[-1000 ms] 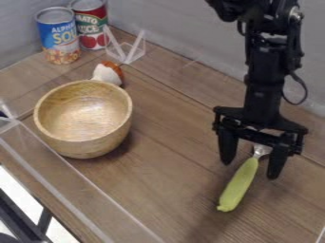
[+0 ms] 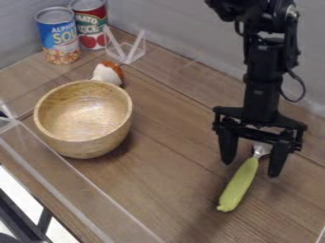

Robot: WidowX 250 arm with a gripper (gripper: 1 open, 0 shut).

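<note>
My black gripper (image 2: 252,154) hangs at the right of the camera view, open, its two fingers lowered either side of the upper end of a long pale green object (image 2: 240,182) with a whitish tip. That object lies diagonally on the wooden table (image 2: 165,190). Whether the fingers touch it I cannot tell.
A wooden bowl (image 2: 83,131) sits at the left. Behind it are a small white and orange object (image 2: 108,74), an Alpha soup can (image 2: 60,38) and a red can (image 2: 93,27) near the back wall. The table between bowl and gripper is clear.
</note>
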